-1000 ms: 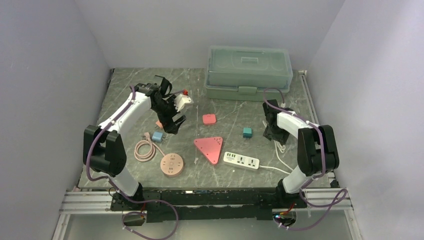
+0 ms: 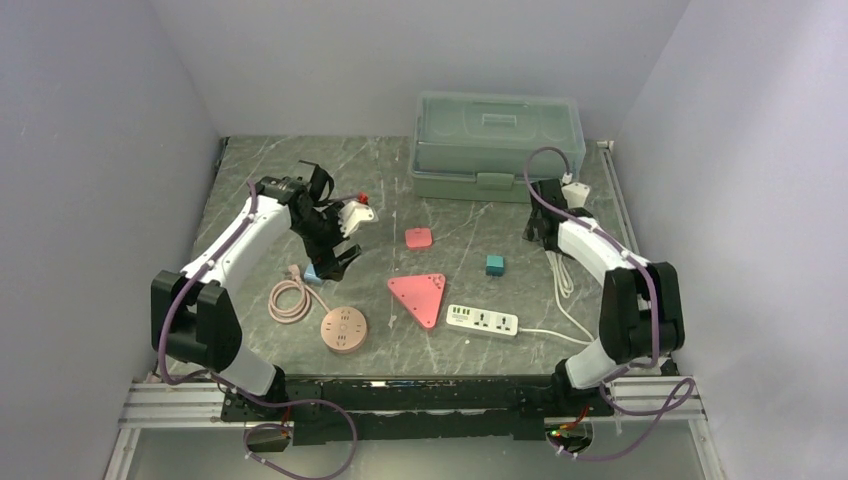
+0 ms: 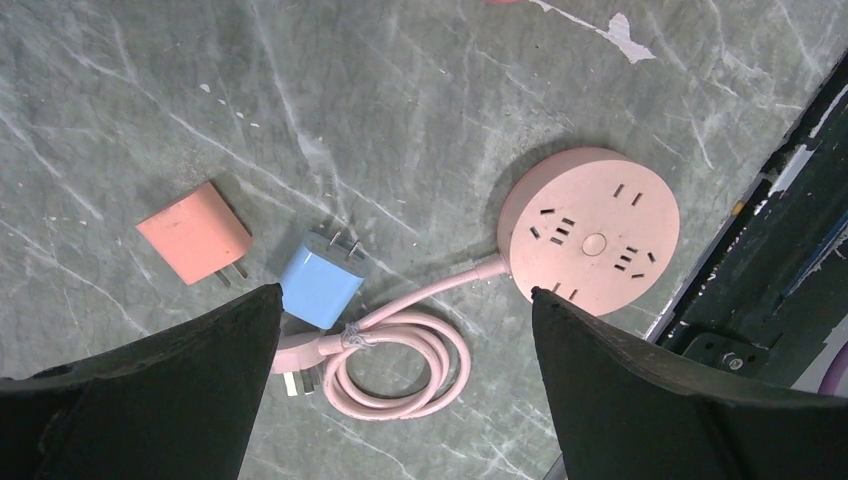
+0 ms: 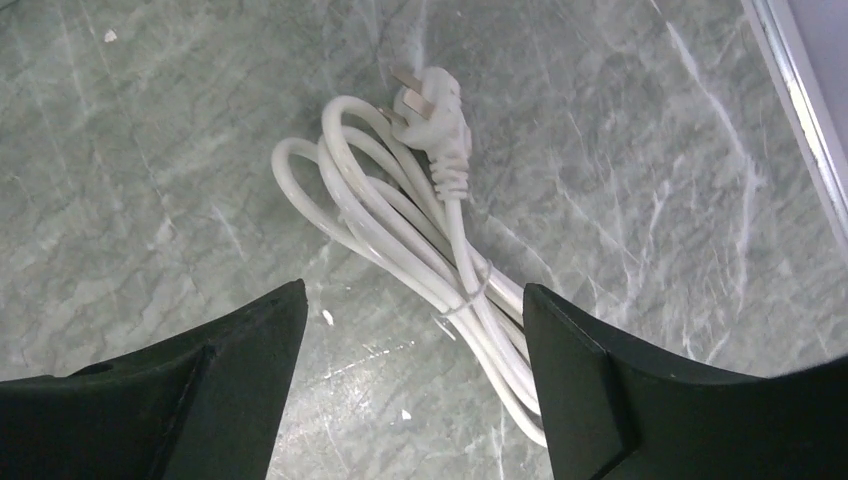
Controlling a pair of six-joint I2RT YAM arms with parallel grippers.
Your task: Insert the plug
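In the left wrist view, a blue charger plug [image 3: 322,280] with two prongs lies beside a salmon-coloured plug [image 3: 197,233]. To their right sits a round pink socket block [image 3: 590,230], slots facing up. My left gripper is open above them, nothing between its fingers. A white plug [image 4: 433,112] on a bundled white cord [image 4: 410,235] lies on the table below my right gripper, which is open and empty. The cord leads to a white power strip [image 2: 482,320] at the front middle. A teal cube-shaped plug [image 2: 495,265] stands behind that strip.
At the back stands a large green lidded box [image 2: 497,145], close to the right arm. A red triangular block [image 2: 419,298] and a small red block [image 2: 418,238] occupy the middle. A pink coiled cord [image 3: 400,365] lies near the blue plug. Back-left table is clear.
My left gripper has shifted slightly to the left, over the blue plug in the top view. My right gripper has moved back towards the box, uncovering more of the white cord.
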